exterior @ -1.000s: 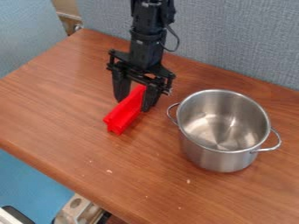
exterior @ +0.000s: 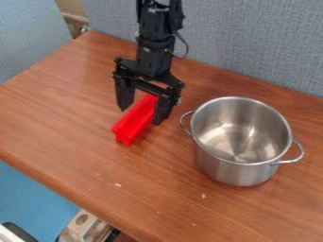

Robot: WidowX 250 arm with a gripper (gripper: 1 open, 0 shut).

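A black gripper point(exterior: 146, 98) points down over a red bar point(exterior: 131, 128) lying on the wooden table point(exterior: 89, 161). Its two fingers stand apart on either side of the bar's far end; whether they touch it cannot be told. A steel pot point(exterior: 233, 156) with two handles stands to the right of the bar.
Grey padded walls rise behind and left of the table. The table is clear to the left and in front. A blue surface point(exterior: 32, 203) lies past the front left edge.
The gripper has shifted very slightly left. The red bar and pot look unmoved.
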